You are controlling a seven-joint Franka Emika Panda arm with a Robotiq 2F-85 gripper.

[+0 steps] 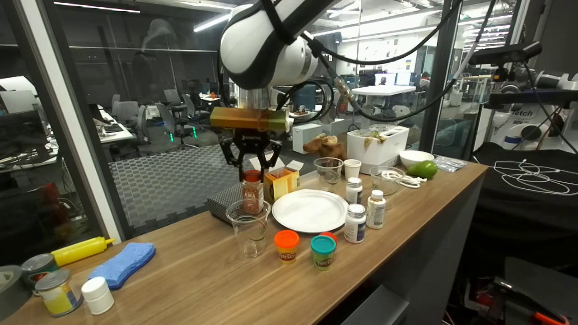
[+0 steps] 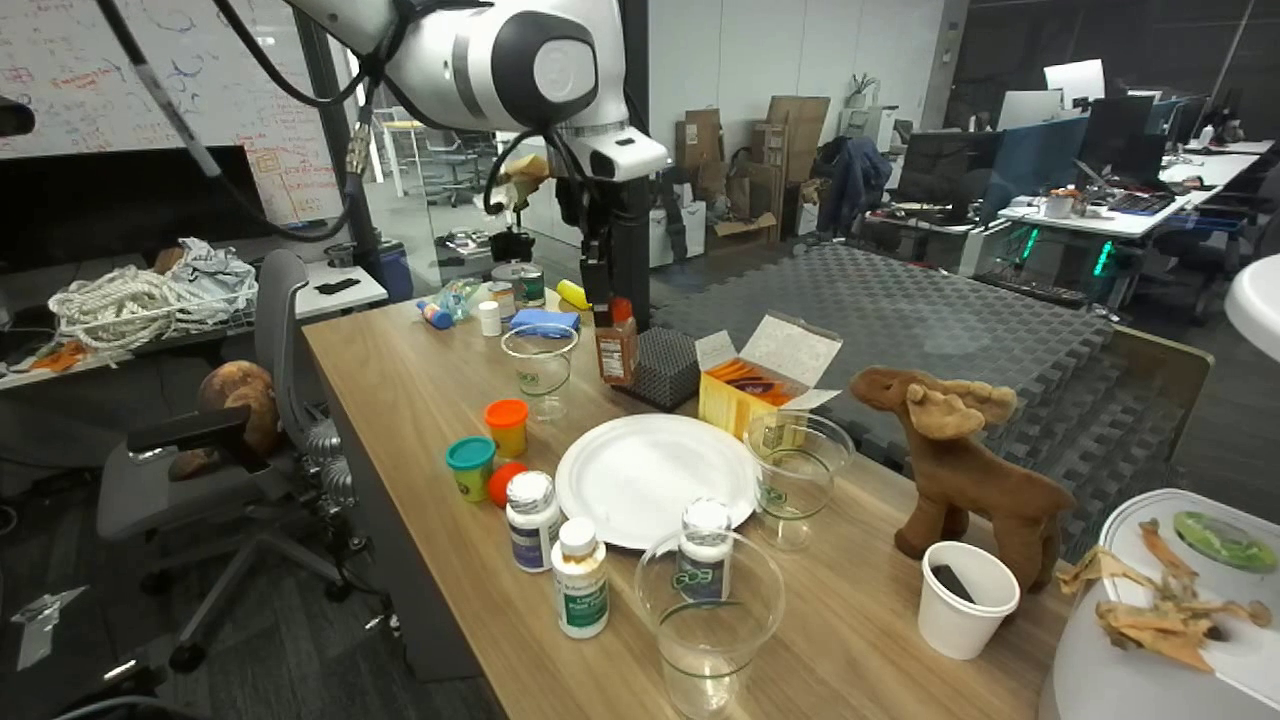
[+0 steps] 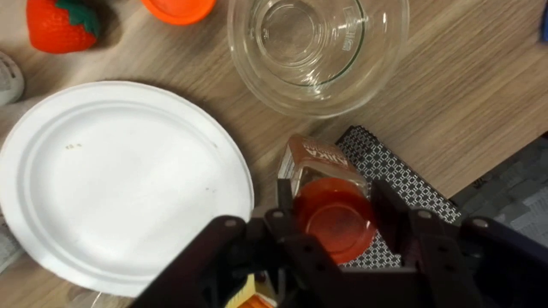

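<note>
A spice jar (image 1: 252,194) with a red lid hangs upright from my gripper (image 1: 252,176), which is shut on the lid. In the wrist view the jar's red lid (image 3: 336,220) fills the space between the two fingers, its orange-brown label (image 3: 324,152) showing above. Exterior view 2 has the jar (image 2: 617,350) raised beside a dark patterned box (image 2: 667,367). From exterior view 1, a clear plastic cup (image 1: 252,238) stands in front and covers the jar's lower end.
A white plate (image 1: 309,211) lies right of the jar. Close by are an open yellow box (image 2: 746,382), Play-Doh tubs (image 1: 286,246) and white bottles (image 1: 355,223). The counter between the clear cup and the blue sponge (image 1: 122,264) is bare.
</note>
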